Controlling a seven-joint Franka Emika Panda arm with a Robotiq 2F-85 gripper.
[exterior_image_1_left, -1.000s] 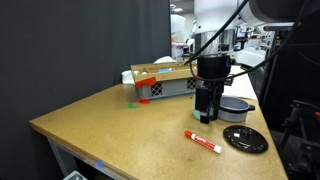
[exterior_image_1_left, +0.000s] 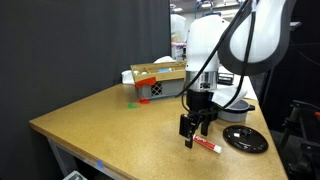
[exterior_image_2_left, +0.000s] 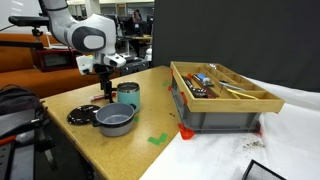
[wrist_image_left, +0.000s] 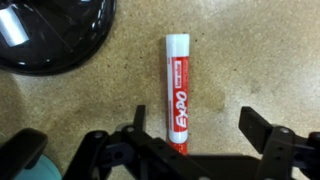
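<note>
On the wooden table lies a white and red Expo marker (wrist_image_left: 178, 95), also visible as a small red and white stick (exterior_image_1_left: 206, 144) beside the black plate in exterior view 1. My gripper is open above it. In the wrist view the marker runs lengthwise through the space between the two spread fingers, touching neither. Part of its red end is hidden behind the gripper body. From exterior view 1, the gripper (exterior_image_1_left: 194, 135) appears low over the marker's left end.
A black plate (exterior_image_1_left: 244, 138) lies right of the marker, with a grey pot (exterior_image_2_left: 115, 121) and a teal container (exterior_image_2_left: 129, 94) close by. Farther back stands a grey crate (exterior_image_2_left: 225, 119) under a wooden tray of items (exterior_image_2_left: 230, 85). The table's left side (exterior_image_1_left: 110, 125) is clear.
My gripper has come down and to the left, from above the table near the pot to just over the marker. The marker and plate have not moved.
</note>
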